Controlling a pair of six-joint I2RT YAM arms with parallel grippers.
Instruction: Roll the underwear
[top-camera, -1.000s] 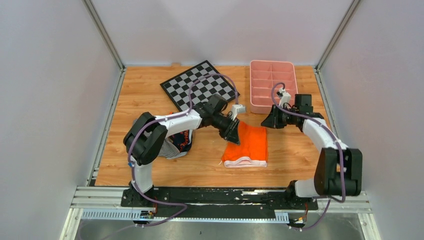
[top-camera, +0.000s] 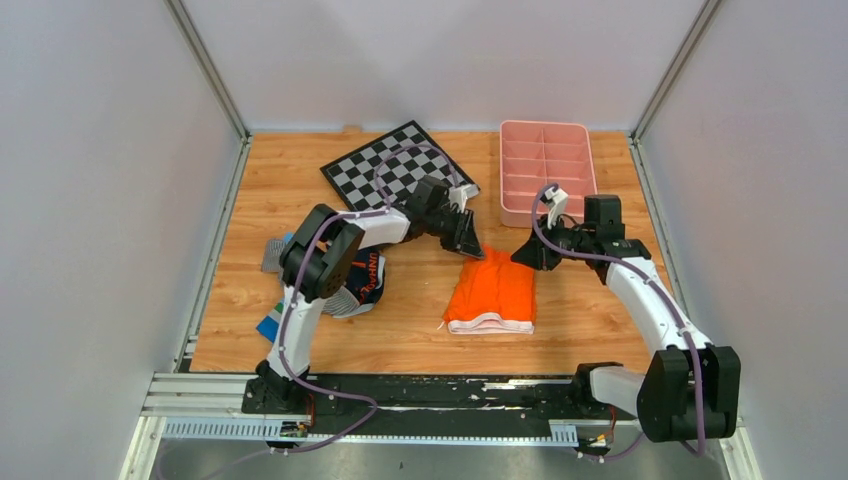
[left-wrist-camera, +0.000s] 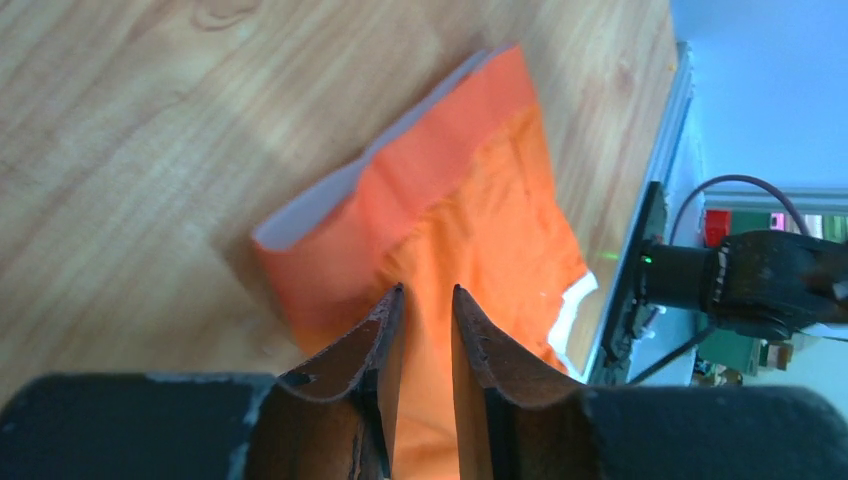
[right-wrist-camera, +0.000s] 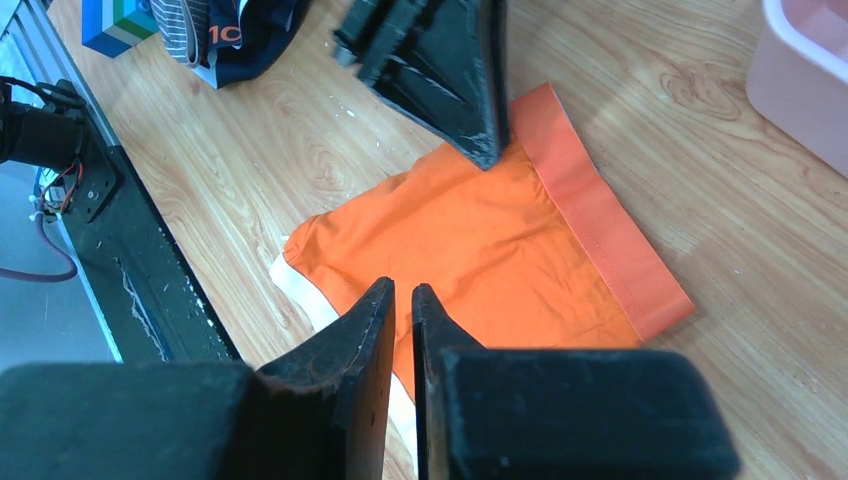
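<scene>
The orange underwear lies flat on the wooden table, white waistband toward the front, folded band at the back. My left gripper is over its back-left part; in the left wrist view its fingertips are slightly apart over the orange cloth, and whether they grip any is unclear. My right gripper is at the back-right corner; in the right wrist view it is shut, the underwear beyond its fingertips, nothing visible between them.
A pink compartment box stands at the back right, a checkerboard at the back. A pile of clothes lies at the left under my left arm. Bare table surrounds the underwear's front and right.
My left gripper has moved back toward the underwear's far edge. My right gripper has shifted slightly toward the front and left. The underwear looks about the same.
</scene>
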